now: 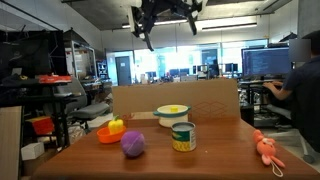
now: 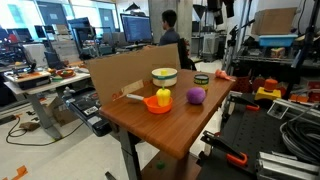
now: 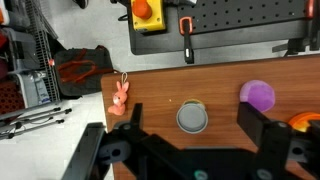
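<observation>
My gripper (image 1: 172, 38) hangs high above the wooden table, its fingers spread wide with nothing between them. In the wrist view a can (image 3: 192, 117) lies between and below the fingers, well apart from them. Right of it is a purple ball (image 3: 258, 95), and to the left a small orange-pink toy (image 3: 119, 98). Exterior view 1 shows a white pot (image 1: 172, 113) with a yellow thing inside, behind the can. An orange bowl (image 1: 106, 136) with a yellow object (image 1: 117, 126) on or in it stands at the left.
A cardboard panel (image 2: 120, 76) stands along the table's far side. In the wrist view a dark perforated plate (image 3: 235, 18) borders the table, with a red-handled tool (image 3: 186, 28) on it. A person (image 1: 304, 85) sits in the right background. The table's front is fairly clear.
</observation>
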